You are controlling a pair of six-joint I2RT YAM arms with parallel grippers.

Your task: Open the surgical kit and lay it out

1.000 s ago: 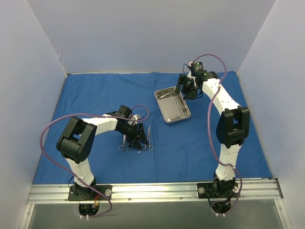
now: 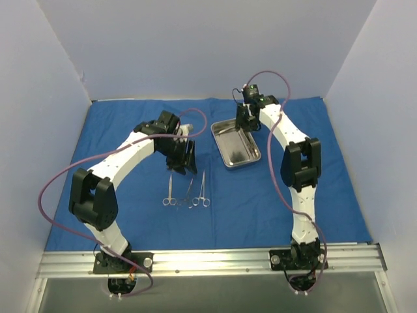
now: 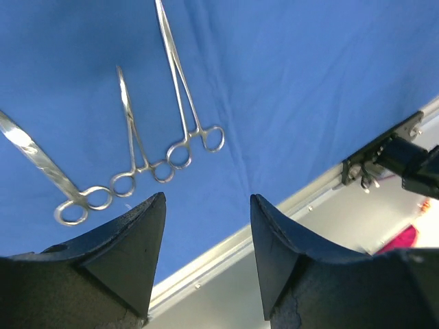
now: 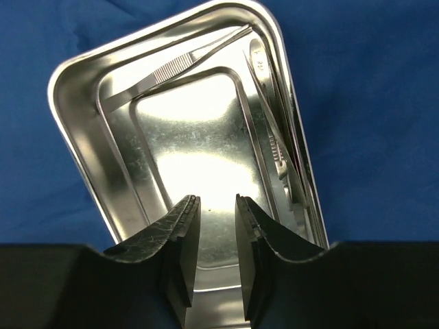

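Observation:
Three scissor-like tools lie side by side on the blue cloth in the left wrist view: wide-bladed scissors (image 3: 48,168), a short clamp (image 3: 134,133) and a long clamp (image 3: 181,82). Above them my left gripper hangs open and empty. The metal tray (image 2: 236,145) stands right of centre in the top view. Inside it, tweezers (image 4: 175,66) lie across one end, and several slim instruments (image 4: 278,130) rest together along one long side. My right gripper is over the tray, its fingers apart with only the bare tray floor visible between them.
Blue cloth (image 2: 260,208) covers the table and is bare at the front right and far left. A metal rail (image 2: 208,258) runs along the front edge. Walls enclose the back and sides. Hoses loop over both arms.
My left gripper has moved back and up from the tools, uncovering the middle clamp. The right gripper has shifted left, farther over the tray's back end.

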